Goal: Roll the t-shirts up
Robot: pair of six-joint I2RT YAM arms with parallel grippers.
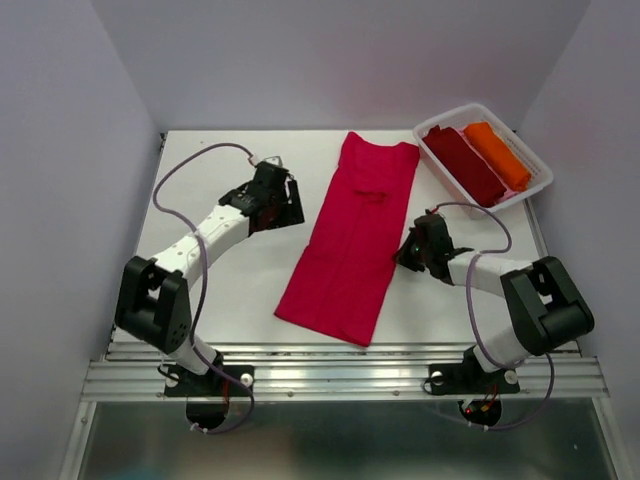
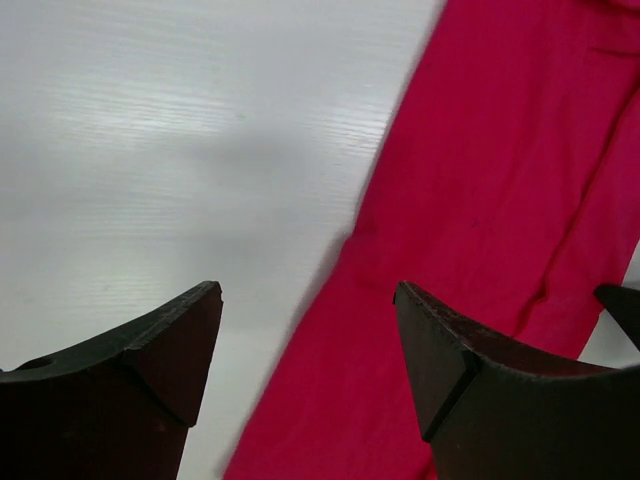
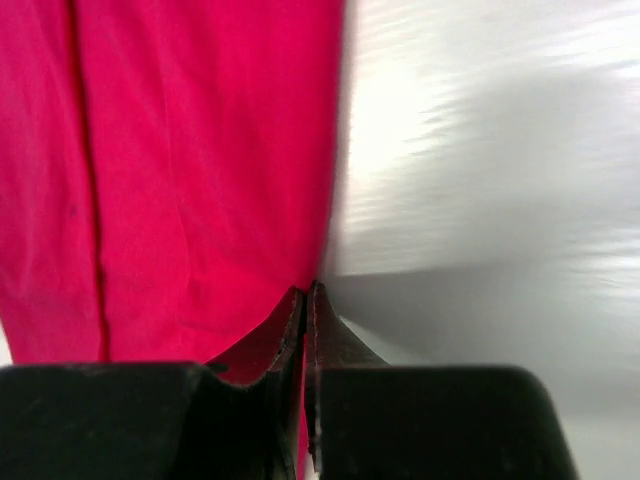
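Note:
A crimson t-shirt [image 1: 345,250], folded into a long strip, lies flat on the white table, slanting from the back right down to the front edge. My right gripper [image 1: 402,258] is at the strip's right long side; in the right wrist view its fingertips [image 3: 325,330] are shut on nothing, against the shirt's edge [image 3: 290,230]. Left of the shirt hovers my left gripper [image 1: 296,204], open and empty. In the left wrist view the shirt's left edge [image 2: 350,260] runs between and beyond its fingers.
A white basket [image 1: 532,184] at the back right holds a dark red rolled cloth [image 1: 464,165] and an orange one [image 1: 497,155]. Bare table [image 1: 240,290] lies to the left of the shirt. The shirt's lower end is close to the table's front metal rail [image 1: 300,372].

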